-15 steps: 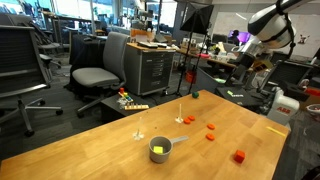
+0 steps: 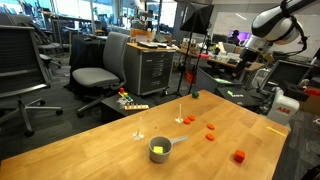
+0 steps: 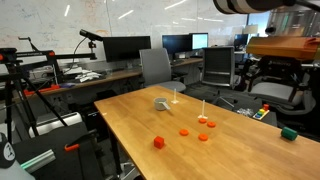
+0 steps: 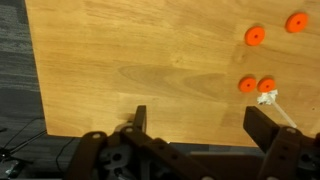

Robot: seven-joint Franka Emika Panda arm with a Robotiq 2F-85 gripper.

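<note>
High above the table [image 2: 95,150], my gripper stands open, its dark fingers [image 4: 262,130] wide apart with only bare wood showing between them. Several orange discs [image 4: 255,36] lie flat on the wood toward the right of the wrist view. Close to two of them is a small white stand [image 4: 280,105] with a thin stem. A grey cup [image 2: 159,152] holds something yellow. The red block [image 2: 239,156] sits by itself near the table's right side, and a dark green piece [image 3: 289,133] lies farther off.
A small multicoloured object [image 2: 130,103] rests on a low dark surface behind the table. Another little white stand [image 2: 139,134] is left of the cup. Office chairs [image 2: 100,72] and a dark drawer cabinet [image 2: 150,70] are behind the table. Its left part is bare.
In exterior view 1 the arm has shifted slightly to the right, still high up. The objects on the table lie where they were.
</note>
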